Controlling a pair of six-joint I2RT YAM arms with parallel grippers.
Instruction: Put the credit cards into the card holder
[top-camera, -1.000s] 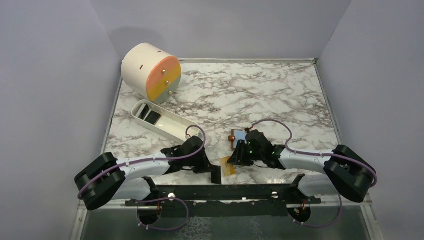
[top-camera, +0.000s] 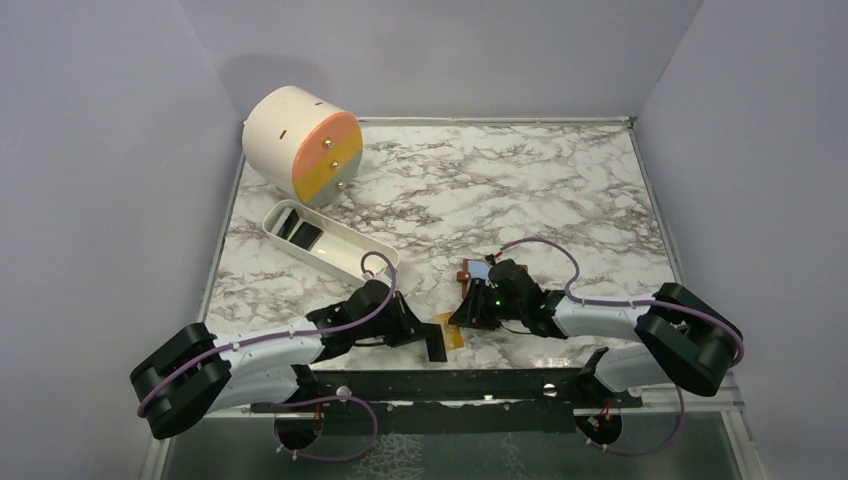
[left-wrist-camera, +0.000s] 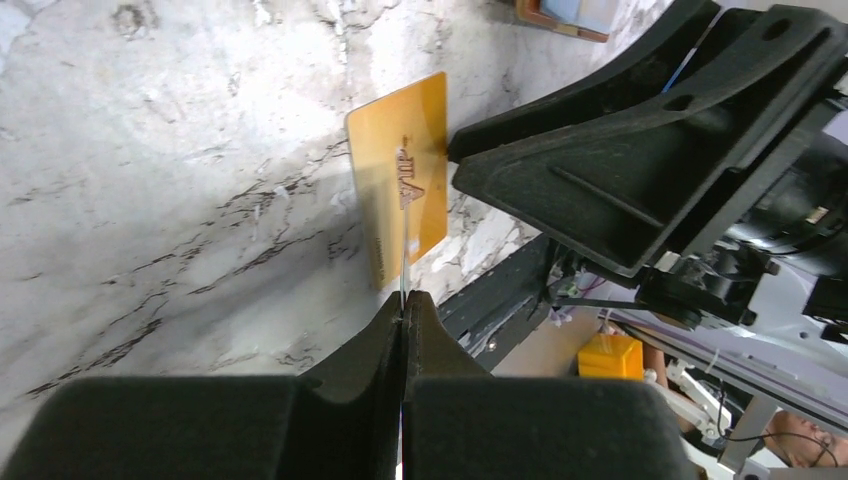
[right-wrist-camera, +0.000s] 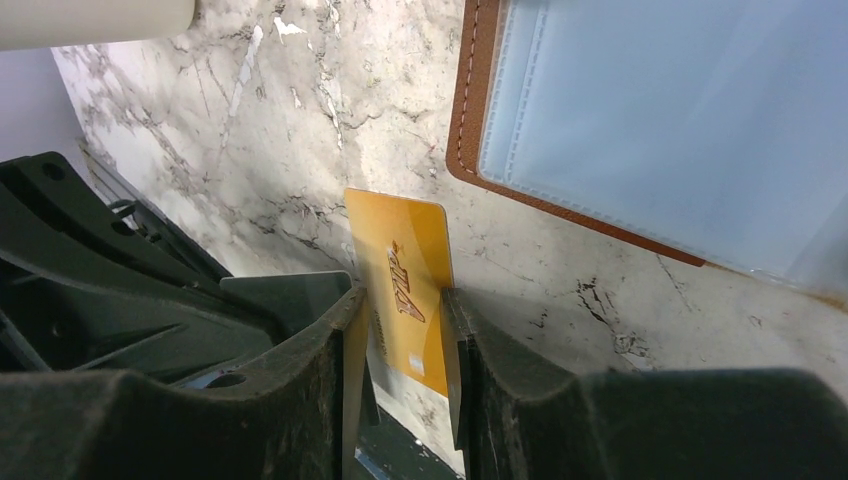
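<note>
My left gripper (top-camera: 420, 333) is shut on a thin dark card (top-camera: 437, 348). That card is seen edge-on in the left wrist view and shows its dark face (right-wrist-camera: 290, 292) in the right wrist view. Close beside it is the gold card (left-wrist-camera: 415, 130), low over the marble. My right gripper is part open, its fingers (right-wrist-camera: 452, 330) at the gold card's two side edges, with no clear grip showing. The brown card holder with clear bluish sleeves (right-wrist-camera: 640, 120) lies just behind the right gripper, partly hidden by that arm in the top view.
A long white tray (top-camera: 350, 250) with dark items at its far end stands at the left. Behind it is a white drum-shaped cabinet (top-camera: 275, 140) with coloured drawers. The back and right of the marble table (top-camera: 540, 185) are otherwise clear.
The dark card in my left gripper has shifted slightly right and away from the front edge. My right gripper and the gold card have moved a little left, so the two cards are closer together.
</note>
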